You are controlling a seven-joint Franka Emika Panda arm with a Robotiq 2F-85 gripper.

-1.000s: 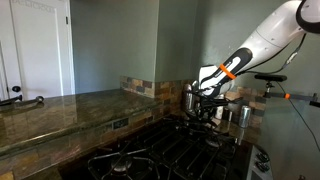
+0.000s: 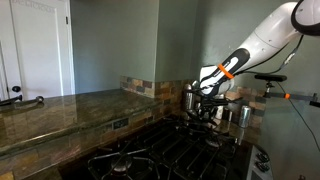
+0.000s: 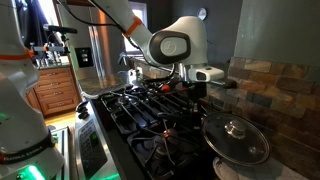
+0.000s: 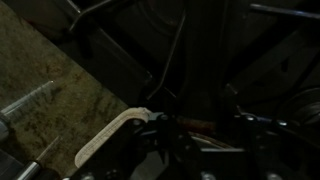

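Note:
In exterior view 2 my gripper (image 3: pixel 196 104) hangs low over the black stove (image 3: pixel 125 122), its fingers hard to make out against the dark grates. The wrist view is very dark. There my gripper appears at the bottom edge, shut on a dark object whose shape is unclear, with a dull red patch (image 4: pixel 200 127) at the fingers. In exterior view 1 my gripper (image 2: pixel 212 108) is small, over the stove's far end. A round glass lid (image 3: pixel 237 138) with a silver knob stands just right of the gripper, tilted.
A pale rounded rim (image 4: pixel 105 134) lies beside the gripper in the wrist view, near the stone counter (image 4: pixel 65 100). Tiled wall (image 3: pixel 285 110) closes off the right side. The long counter (image 2: pixel 75 112) is mostly clear.

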